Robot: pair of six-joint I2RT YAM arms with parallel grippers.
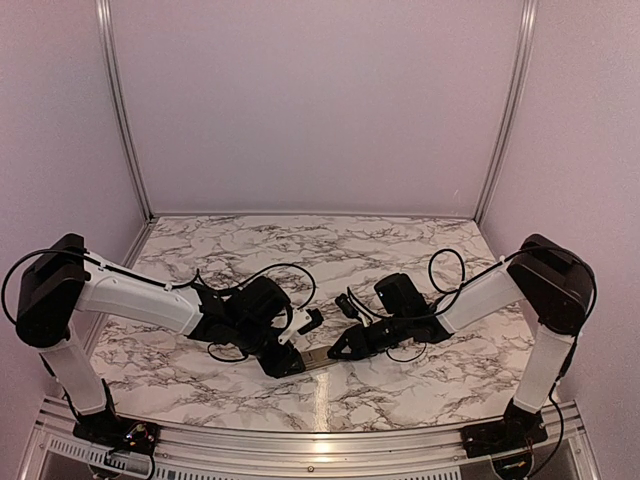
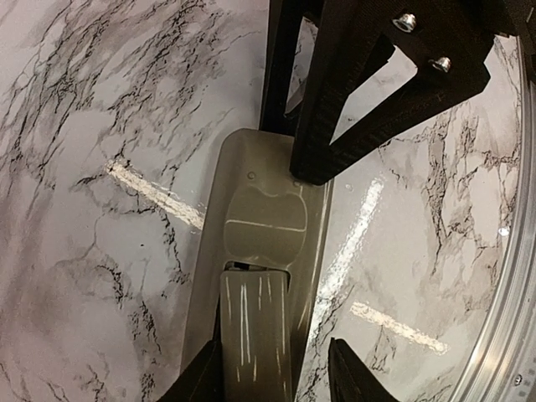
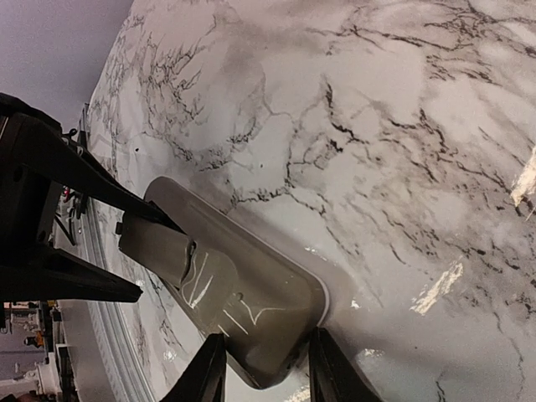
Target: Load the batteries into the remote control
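Note:
The grey remote (image 1: 318, 356) lies back up on the marble table between both grippers. Its battery cover (image 2: 255, 327) sits over the compartment, not flush, with a dark gap at one end in the left wrist view. My left gripper stands part open around the cover end; whether its fingers touch the cover is unclear. My right gripper is shut on the remote's opposite end (image 3: 272, 335). No loose batteries are visible; the inside of the compartment is mostly hidden.
The marble table (image 1: 310, 240) is clear behind the arms. A metal rail (image 1: 310, 440) runs along the front edge, close to the remote. Cables loop above both arms.

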